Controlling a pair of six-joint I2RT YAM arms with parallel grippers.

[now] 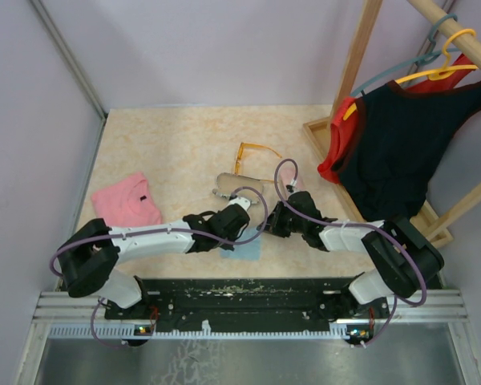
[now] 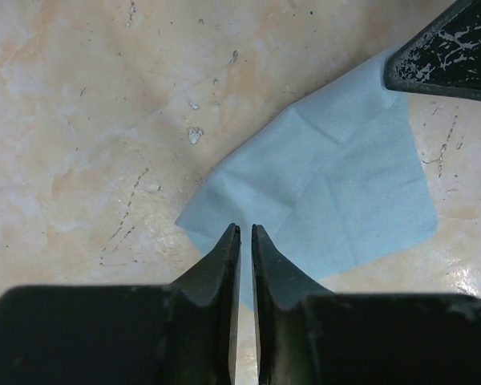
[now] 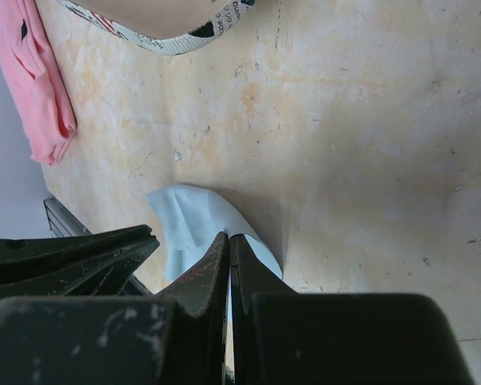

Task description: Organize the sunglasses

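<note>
A light blue cloth [image 1: 242, 250] lies on the tabletop between both grippers; it fills much of the left wrist view [image 2: 353, 192]. My left gripper hangs over it, its fingertips close together with a narrow gap and nothing visible between them. My right gripper is shut at the cloth's edge [image 3: 192, 216]; whether cloth is pinched between the tips is unclear. Orange-framed sunglasses [image 1: 240, 152] lie behind the grippers, beside a tan case [image 1: 236, 184], whose curved edge also shows in the right wrist view [image 3: 184, 44].
A folded pink cloth [image 1: 127, 200] lies on the left of the table. A wooden rack [image 1: 365, 28] with hanging red and black garments stands on the right. The back left of the table is clear.
</note>
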